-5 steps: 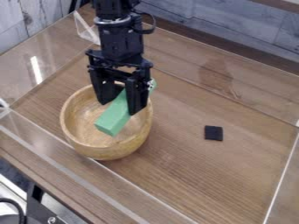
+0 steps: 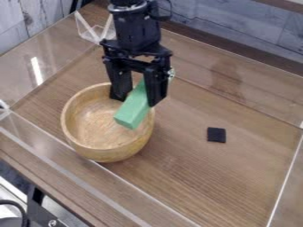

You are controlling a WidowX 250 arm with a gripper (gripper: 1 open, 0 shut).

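Note:
My black gripper [image 2: 138, 82] hangs over the back of a round wooden bowl [image 2: 89, 128], its fingers open on either side of a green oblong object [image 2: 135, 110]. That object leans in the right part of the bowl, its top end raised between the fingers. Whether the fingers touch it cannot be told.
A small black square [image 2: 217, 135] lies on the bare wooden table [image 2: 225, 177] to the right of the bowl. A small pale item [image 2: 171, 72] is partly hidden behind the gripper. A clear, V-shaped plastic piece stands at the back left. The right side is mostly clear.
My gripper has risen a little toward the back. The green object's top end sits slightly higher and farther right than before.

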